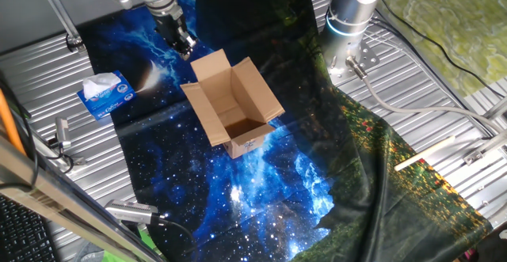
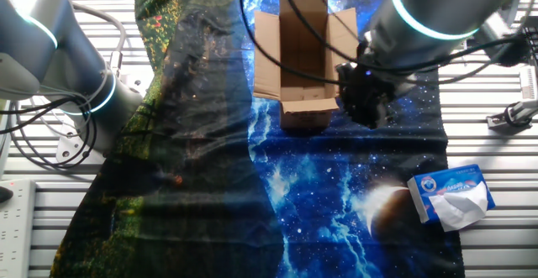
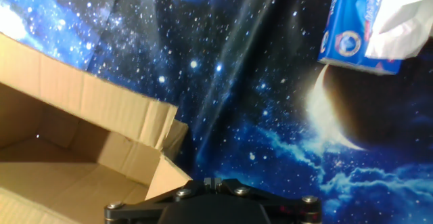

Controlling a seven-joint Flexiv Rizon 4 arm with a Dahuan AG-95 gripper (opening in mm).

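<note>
An open cardboard box [image 1: 207, 113] stands on the dark space-print cloth, its flaps spread outward. What shows of its inside looks empty. Just off the box's back-left corner, above the cloth, hangs my gripper [image 1: 188, 53]. From the wrist camera the gripper appears at the bottom edge, its fingertips together and nothing visible between them; the box [image 3: 81, 95] fills the left side there. A blue tissue box [image 2: 427, 196] with a white tissue poking out sits on the cloth's edge, well apart from the gripper.
The star-patterned cloth [image 1: 170, 191] is bare around the cardboard box, with folds toward the right. The arm's base [image 1: 345, 52] stands behind and right of the box. A metal frame and a small device [image 1: 133, 212] occupy the left front.
</note>
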